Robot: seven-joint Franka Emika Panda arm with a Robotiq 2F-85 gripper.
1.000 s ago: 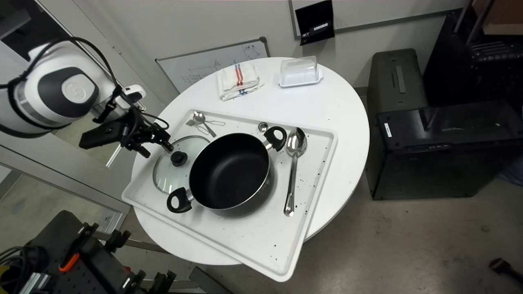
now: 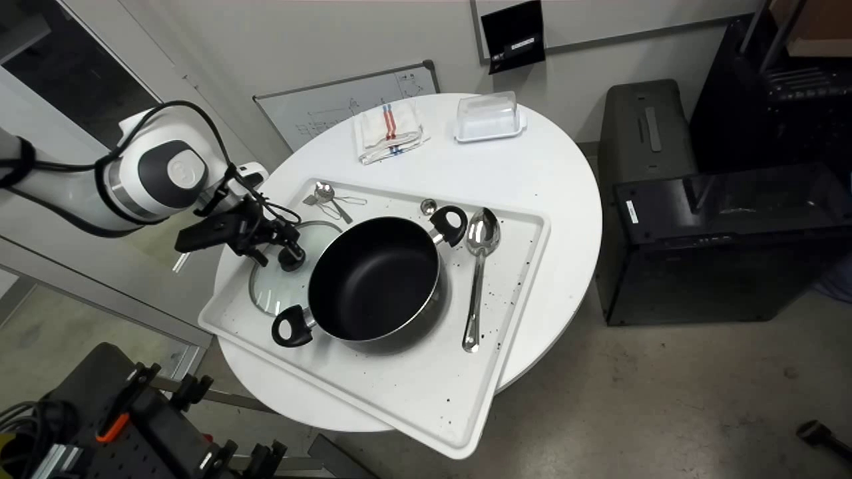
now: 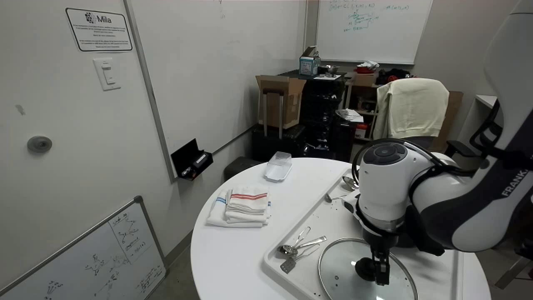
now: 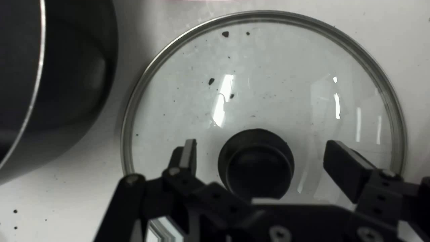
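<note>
A round glass lid [image 4: 274, 72] with a metal rim lies flat on the tray, its black knob [image 4: 260, 171] standing up in the middle. My gripper is open just above the lid, one finger on each side of the knob, with gaps showing between knob and fingers in the wrist view. From the first exterior view, the gripper [image 2: 279, 251] appears close over the knob. Beside the lid stands a black two-handled pot [image 2: 375, 279], uncovered and empty.
The white tray [image 2: 391, 399] also carries a large metal spoon [image 2: 476, 279], a small round metal piece [image 2: 428, 207] and several small utensils [image 2: 327, 195]. Folded towels [image 2: 389, 132] and a clear-lidded butter dish [image 2: 488, 117] sit at the table's back. The tray's front is clear.
My arm has come down and to the right, bringing the gripper from left of the knob to right over it. Lid and pot have stayed in place.
</note>
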